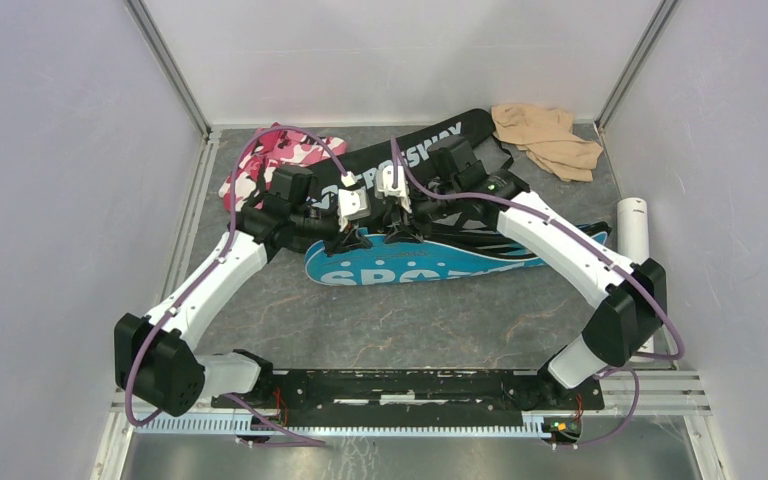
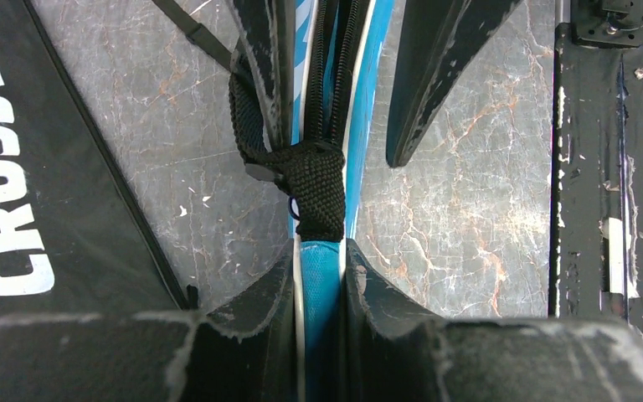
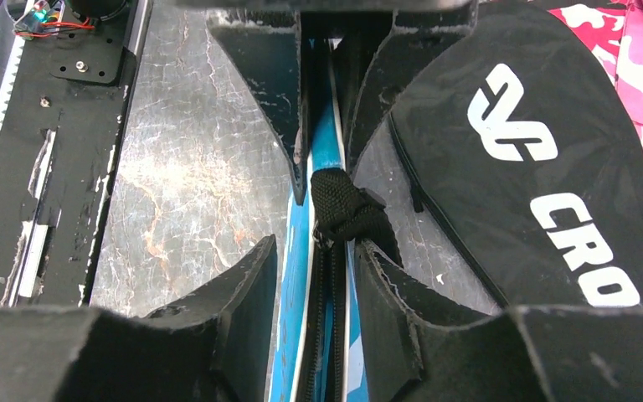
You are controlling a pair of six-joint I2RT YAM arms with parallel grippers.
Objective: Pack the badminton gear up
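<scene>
A blue zippered racket bag (image 1: 420,262) lies across the middle of the table, its zip running along the upper side. My left gripper is shut on the bag's blue edge at its left part, just beside a black webbing strap (image 2: 316,193). Close to it, my right gripper is part open at the zip, with the strap's folded end and zip pull (image 3: 339,209) at its fingertips; whether it touches them is unclear. Behind lies a black CROSSWAY bag (image 1: 410,150).
A pink camouflage cloth (image 1: 285,148) lies at the back left, a beige cloth (image 1: 550,140) at the back right. A white roll (image 1: 633,225) stands along the right edge. The front of the table (image 1: 400,325) is clear.
</scene>
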